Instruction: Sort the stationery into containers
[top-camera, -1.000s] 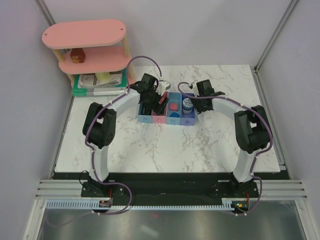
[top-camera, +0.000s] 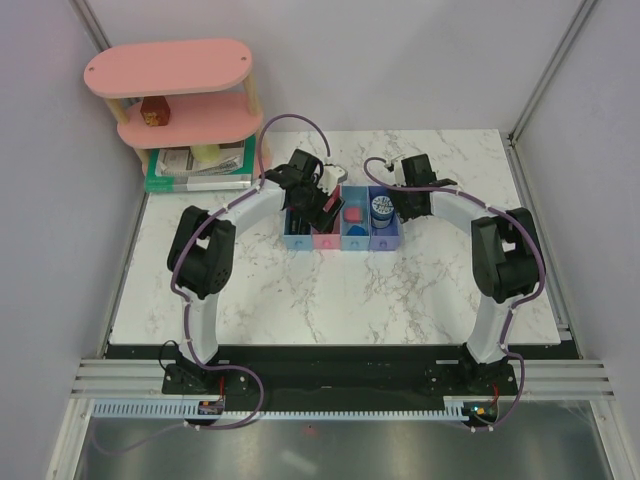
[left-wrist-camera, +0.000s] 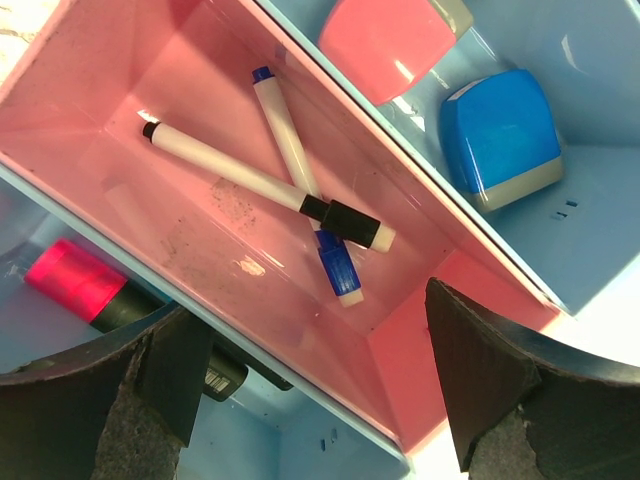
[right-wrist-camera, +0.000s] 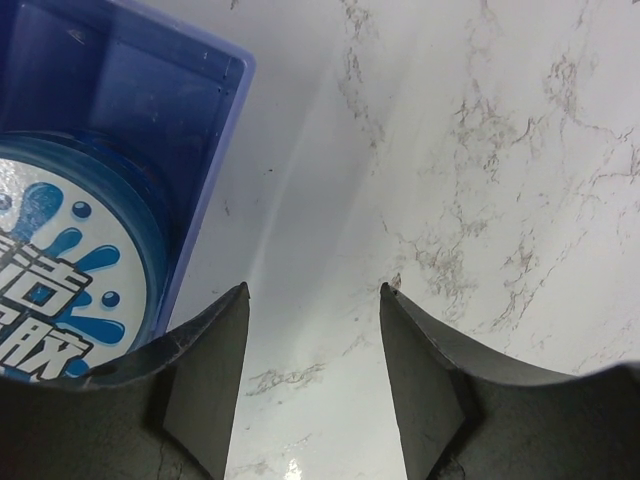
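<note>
Four bins stand side by side in the top view: light blue (top-camera: 299, 242), pink (top-camera: 326, 242), light blue (top-camera: 355, 243) and purple-blue (top-camera: 385, 243). Inside the pink one, a black-capped marker (left-wrist-camera: 225, 167) lies across a blue-capped marker (left-wrist-camera: 287, 135). My left gripper is parted over the bins' front end, nothing held between its fingers. The left bin holds black pens, one with a pink end (left-wrist-camera: 78, 281). Pink (left-wrist-camera: 390, 45) and blue (left-wrist-camera: 503, 137) correction tapes share the third bin. A round tub with a printed lid (right-wrist-camera: 75, 270) fills much of the last. Beside its outer wall, my right gripper is parted and empty.
At the back left is a pink two-tier shelf (top-camera: 170, 68) with a small brown box (top-camera: 155, 110) and books (top-camera: 200, 165) on its lower levels. The marble table (top-camera: 300, 300) is bare in front of the bins and to their right.
Compared with one second ago, the whole row of bins sits slightly farther right, and both grippers have shifted right with it.
</note>
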